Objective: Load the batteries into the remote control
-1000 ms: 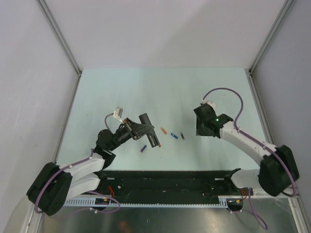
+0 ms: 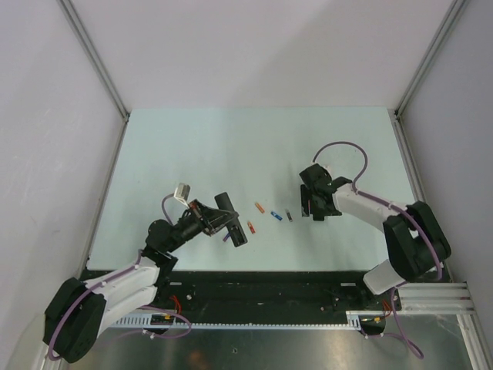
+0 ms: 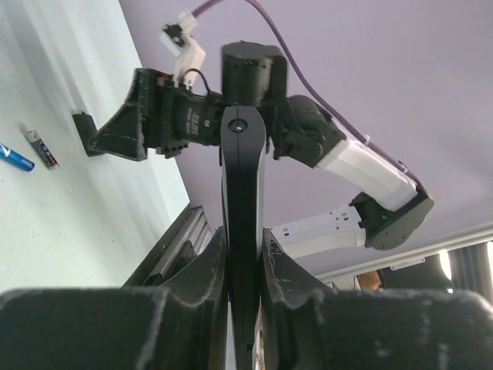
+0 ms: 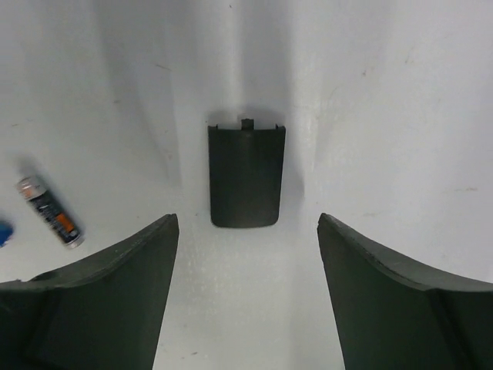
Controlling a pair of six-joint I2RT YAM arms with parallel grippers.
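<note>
My left gripper is shut on the dark remote control [image 2: 231,218], seen edge-on in the left wrist view. My right gripper [image 2: 314,202] stands open above the table; in the right wrist view its two fingers flank the lower end of a small black battery cover [image 4: 246,176] lying flat, with nothing held between them. A dark-labelled battery [image 4: 51,212] lies to its left, with a blue battery [image 2: 276,216] beside that. An orange battery [image 2: 259,206] and a red one [image 2: 251,227] lie nearer the middle; another blue one is partly hidden by the left gripper.
The pale table [image 2: 192,131] is clear across its back half and at the right front. Walls with rails border it at both sides. Cables loop over both arms.
The right arm has shifted left over the last second, its gripper now over the battery cover. The left gripper with the remote moved slightly left and toward the front.
</note>
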